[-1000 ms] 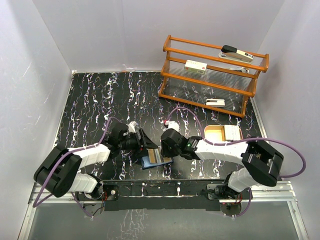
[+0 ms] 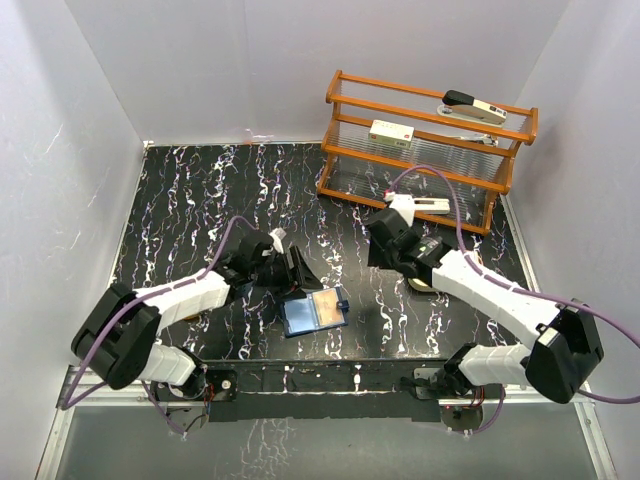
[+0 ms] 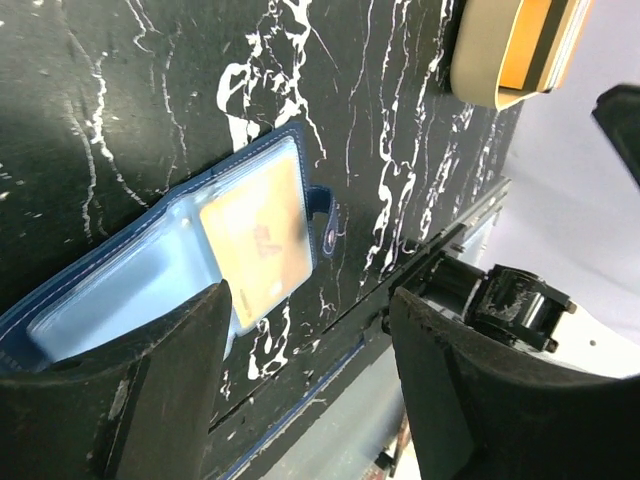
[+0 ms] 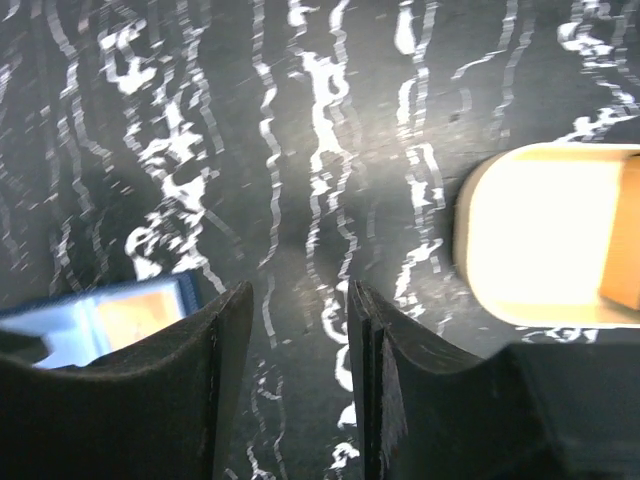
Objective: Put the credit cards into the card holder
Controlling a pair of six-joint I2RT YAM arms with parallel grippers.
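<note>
The card holder [image 2: 315,311] lies unfolded near the front of the table, blue-edged with clear pockets. A tan card [image 3: 257,237] shows in its right-hand half, and the left half looks pale blue and empty. Above the holder, my left gripper is open with nothing between its fingers. My right gripper stands apart from the holder, over bare table to its right, also open and empty. A beige tray [image 4: 540,240] sits right of that gripper; an orange card with a dark stripe [image 3: 527,42] shows in it.
At the back right stands a wooden rack [image 2: 420,150] bearing a stapler [image 2: 473,106] and a small box [image 2: 391,134]. The right arm covers much of the tray in the top view. The table's back left is clear.
My right gripper has moved away from the holder, to the right and back. The pale blue of the holder's left half gives way to plain tan in the right half. The left gripper shifts slightly.
</note>
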